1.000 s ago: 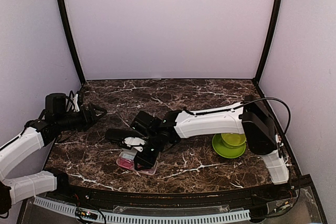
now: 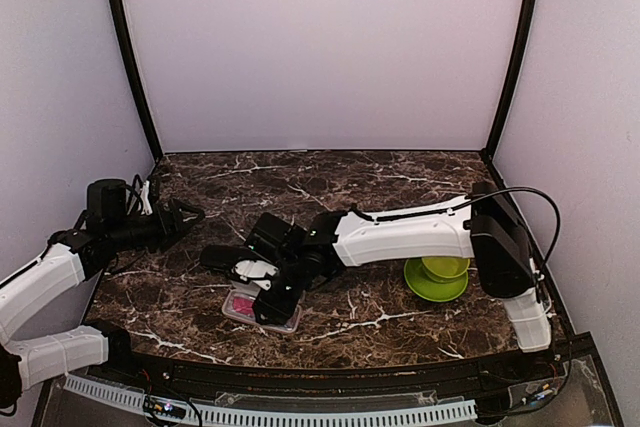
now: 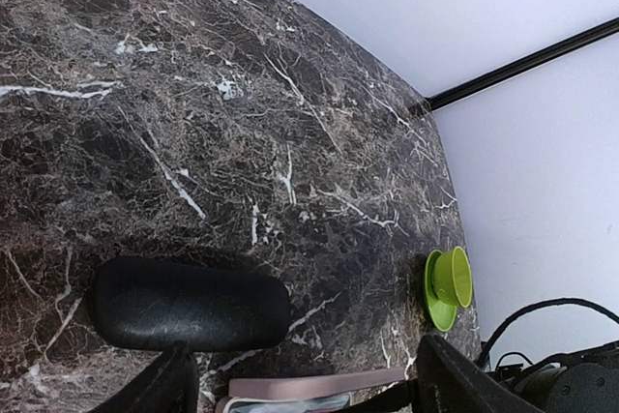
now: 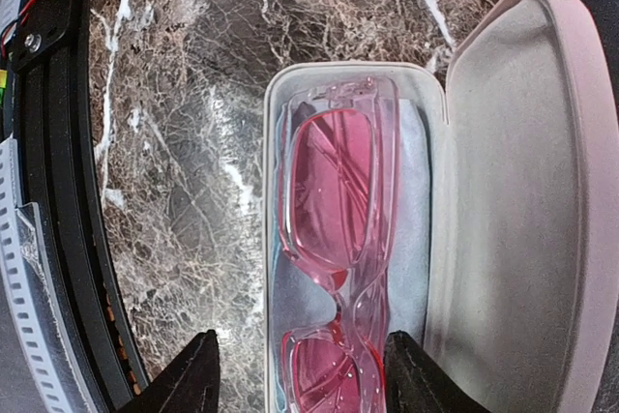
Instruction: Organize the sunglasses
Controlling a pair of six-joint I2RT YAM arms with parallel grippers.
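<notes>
Pink translucent sunglasses (image 4: 329, 181) lie in an open pale case (image 2: 240, 309), on a light blue cloth (image 4: 411, 220), with the case's lid (image 4: 522, 220) raised beside them. My right gripper (image 2: 275, 307) is over the case, fingers apart on either side of the lower lens, part open; whether they touch it I cannot tell. My left gripper (image 2: 180, 222) stands open at the left, above the table. A black glasses case (image 3: 189, 302) lies behind the pale one, partly hidden by the right arm in the top view.
A green cup (image 2: 445, 269) on a green saucer (image 2: 430, 290) stands at the right, beside the right arm. The back of the marble table (image 2: 330, 172) is clear, as is the front right.
The right arm has shifted very slightly to the right at its upper joint; the gripper stays over the case. The left arm looks unchanged.
</notes>
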